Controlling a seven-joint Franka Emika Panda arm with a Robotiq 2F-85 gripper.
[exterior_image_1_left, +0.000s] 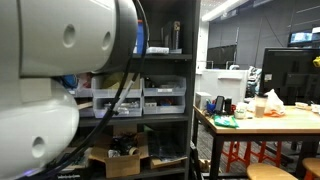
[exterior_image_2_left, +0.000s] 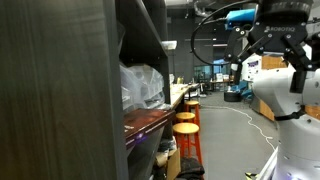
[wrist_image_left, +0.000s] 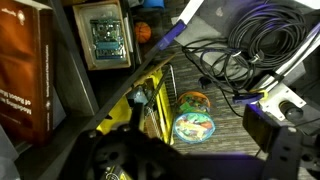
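Note:
In the wrist view my gripper stands open, its dark fingers wide apart at the lower left and lower right. Between and beyond them sits a round clear container (wrist_image_left: 194, 127) with colourful contents; whether the fingers touch it cannot be told. Just left of it lies a yellow item (wrist_image_left: 122, 112) beside thin rods. Black cable (wrist_image_left: 268, 38) is coiled at the upper right. A framed circuit board (wrist_image_left: 108, 38) lies at the upper left. Exterior view 1 shows only large white arm parts (exterior_image_1_left: 40, 120), with the fingertips out of sight, while exterior view 2 shows the black gripper and its fingers at the upper right.
A brown book-like panel (wrist_image_left: 25, 65) and a dark shelf edge border the wrist view's left. Shelving with clear bins (exterior_image_1_left: 165, 104) and a cardboard box (exterior_image_1_left: 120, 158) stands behind the arm. A wooden table (exterior_image_1_left: 270, 122) and stools (exterior_image_2_left: 186, 128) occupy the room beyond.

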